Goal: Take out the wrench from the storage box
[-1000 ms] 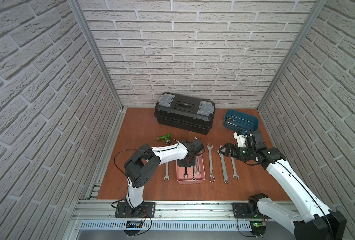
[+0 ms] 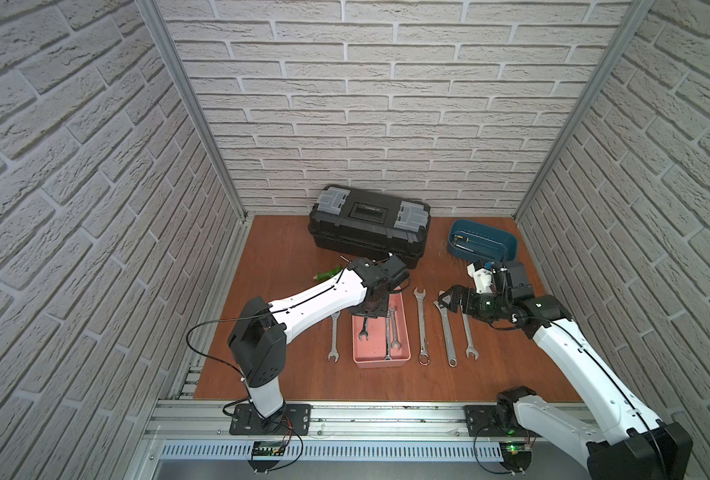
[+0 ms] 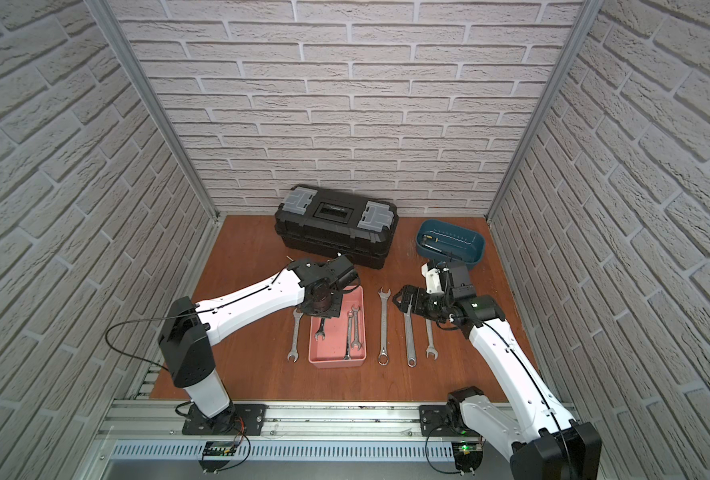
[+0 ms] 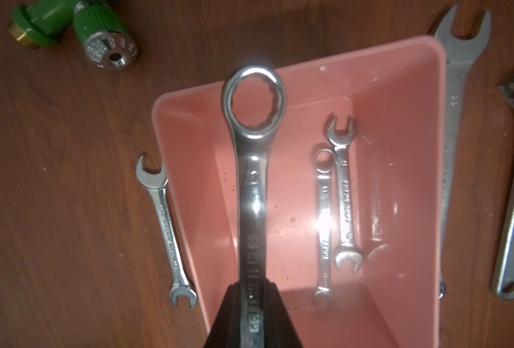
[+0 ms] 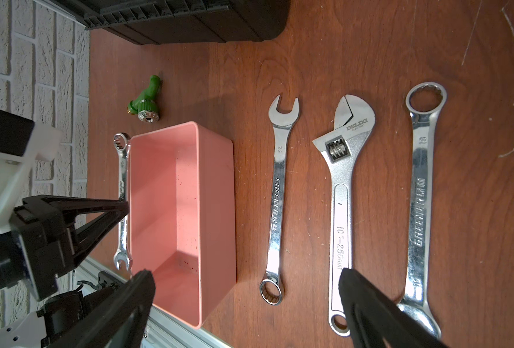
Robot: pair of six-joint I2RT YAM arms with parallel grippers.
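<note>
A chrome wrench (image 4: 252, 191) is pinched between the fingertips of my left gripper, its ring end pointing away in the left wrist view. It hangs above the left side of the pink storage box (image 5: 178, 168), level and apart from the box floor. Two smaller wrenches, one with a ring end (image 4: 323, 208) and one with two open ends (image 4: 345, 191), lie inside on the right. From the right wrist view the inside right part is hidden by the box wall. My right gripper stands open over the table, nothing between its fingers.
Left of the box lies a double open-ended wrench (image 4: 165, 223). To its right are a combination wrench (image 5: 278, 191), an adjustable wrench (image 5: 341, 220) and another wrench (image 5: 421, 197). A green fitting (image 5: 147, 101), black toolbox (image 2: 371, 220) and blue basket (image 2: 483, 232) stand behind.
My left arm has stretched up and the gripper has risen with the wrench, shifting slightly back and left. The right arm stays where it was.
</note>
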